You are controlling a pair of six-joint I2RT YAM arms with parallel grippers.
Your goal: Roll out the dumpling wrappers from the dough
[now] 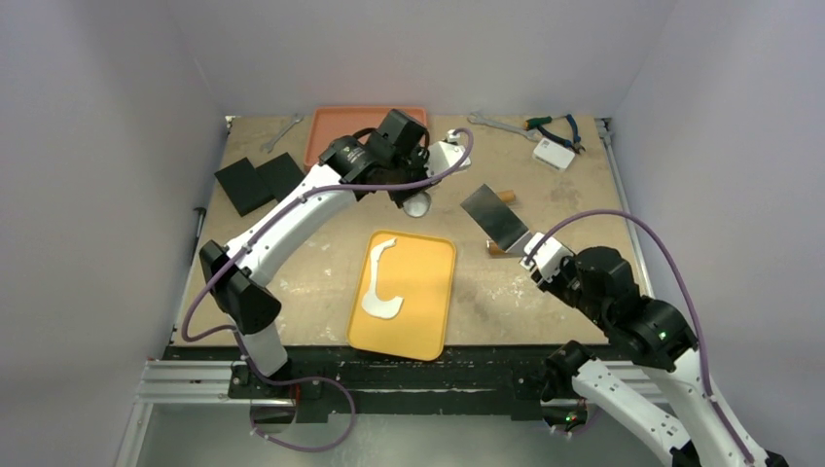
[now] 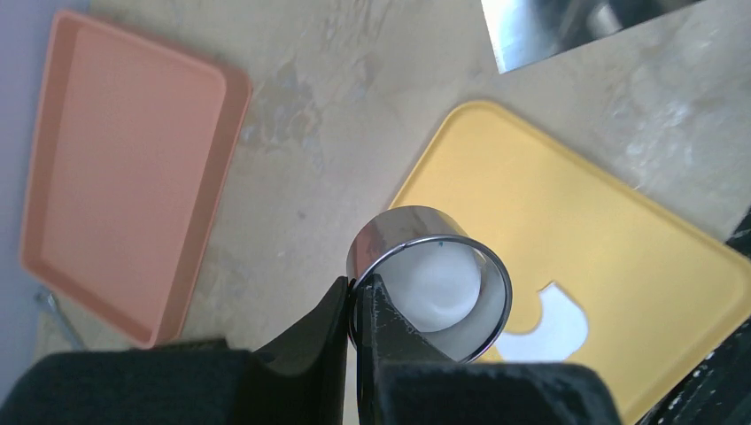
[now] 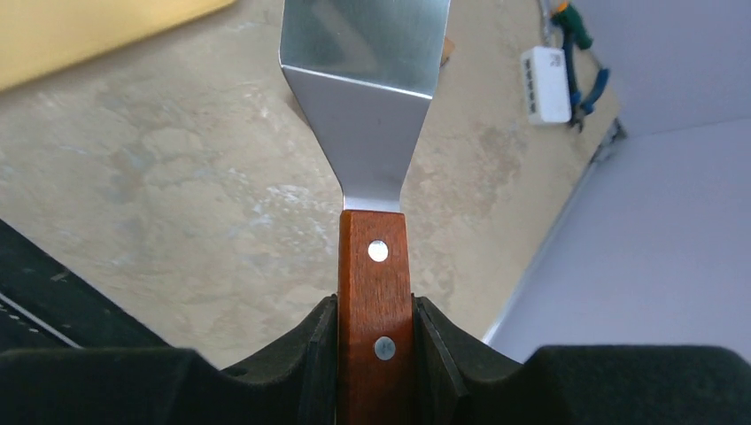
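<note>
A steel ring cutter hangs in my left gripper, which is shut on its thin rim; a white round of dough shows inside the ring. My right gripper is shut on the wooden handle of a wide steel scraper, whose blade points up and left over the board in the top view. On the yellow tray lies a white curved offcut of dough. Wooden rollers lie partly hidden behind the blade.
A pink tray stands at the back, partly under the left arm, with dark plates left of it. Wrenches, pliers and a white box lie along the back. The board is clear around the yellow tray.
</note>
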